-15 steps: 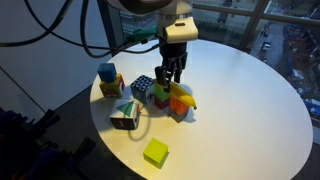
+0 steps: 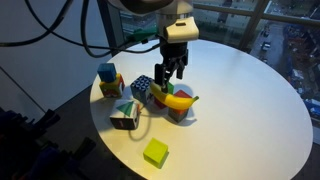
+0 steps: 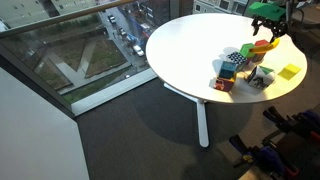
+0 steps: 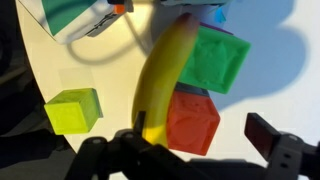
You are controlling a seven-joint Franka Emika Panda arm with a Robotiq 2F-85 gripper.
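A yellow banana [image 2: 176,100] lies slanted across the near side of a red block [image 4: 192,122] and a green block [image 4: 215,58]. My gripper [image 2: 170,82] points down over this group, its fingers wide apart and holding nothing. In the wrist view, one black finger [image 4: 122,155] overlaps the banana's lower end [image 4: 160,85], while the other finger [image 4: 280,145] stands out past the red block. Whether the finger touches the banana cannot be told.
A lime-green cube [image 2: 156,152] sits alone near the front edge. Left of the group are a patterned white block [image 2: 125,115], a dark checkered block [image 2: 143,88] and a stack topped by a blue cube [image 2: 107,72]. The white round table [image 2: 245,110] is bare on the right.
The banana has shifted left and swung round, so it now crosses the front of the blocks rather than lying at their right. The gripper stays over the group, with little visible movement.
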